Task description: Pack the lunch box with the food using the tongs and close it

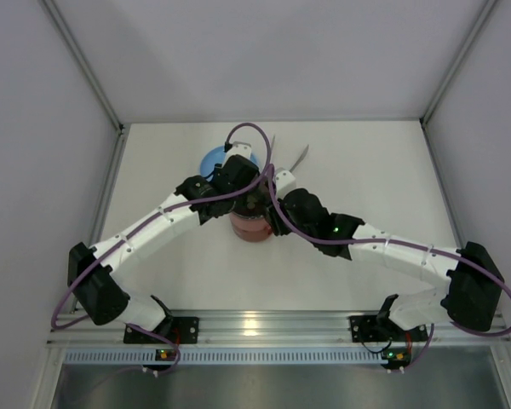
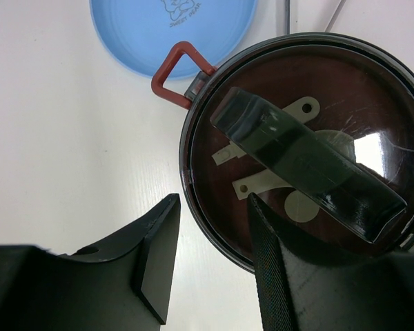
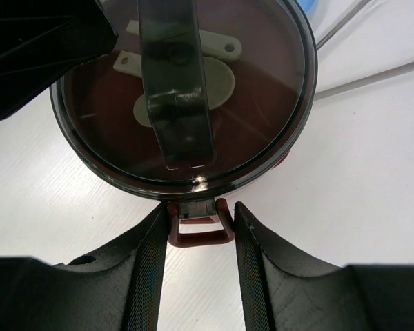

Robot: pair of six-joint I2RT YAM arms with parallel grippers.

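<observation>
A round lunch box [image 1: 251, 229] with a reddish-pink body stands mid-table, partly hidden by both arms. Its clear lid [image 2: 221, 200] has a dark see-through handle [image 2: 303, 162] across it, with pale utensils [image 2: 262, 183] visible beneath. My left gripper is open above the lid's near-left edge, nothing between its fingers; a red latch [image 2: 183, 74] lies farther up that rim. My right gripper has its fingers on either side of another red latch [image 3: 201, 239], very close to it; whether they press on it cannot be made out.
A blue plate [image 1: 211, 160] lies behind the box on the left. Two thin utensils [image 3: 372, 78] rest behind it on the right. Both grippers are close together over the box; the table's right side is clear.
</observation>
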